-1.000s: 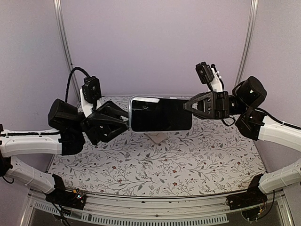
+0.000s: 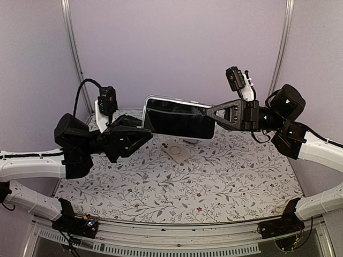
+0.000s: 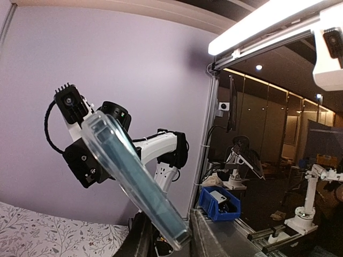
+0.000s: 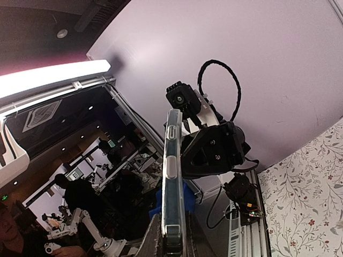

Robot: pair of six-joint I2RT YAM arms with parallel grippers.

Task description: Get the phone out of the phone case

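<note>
A dark-screened phone (image 2: 177, 119) with a clear case (image 4: 171, 166) around its edge is held up in mid-air above the table. My right gripper (image 2: 211, 113) is shut on the right end of the cased phone. At the opposite end, my left gripper (image 2: 148, 131) stands part open at the lower left corner. In the left wrist view, the near end of the clear case (image 3: 139, 184) reaches down between the left fingers, which do not appear closed on it. From the right wrist, the case is seen edge-on, its side buttons facing the camera.
A pale, phone-shaped item (image 2: 176, 152) with a ring lies on the floral tabletop (image 2: 198, 187) below the held phone. Around it the table is clear except for another object partly hidden behind the held phone. A blue bin (image 3: 220, 203) stands off to the side in the left wrist view.
My left gripper's fingers have moved onto its lower left corner.
</note>
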